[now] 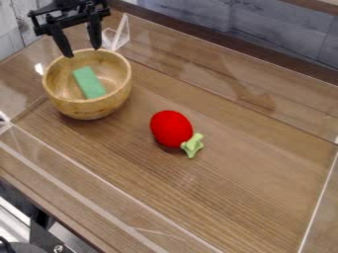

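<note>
A tan bowl [119, 104] sits on the wooden table at the upper left, holding a green block [89, 83]. My black gripper [73, 42] hangs at the top left, above and just behind the bowl's back rim, open. A red round object [172, 128] with a pale green piece [193, 145] at its lower right lies near the middle of the table.
The wooden table [251, 188] is clear across its right side and front. A grey surface [278, 30] borders it at the upper right.
</note>
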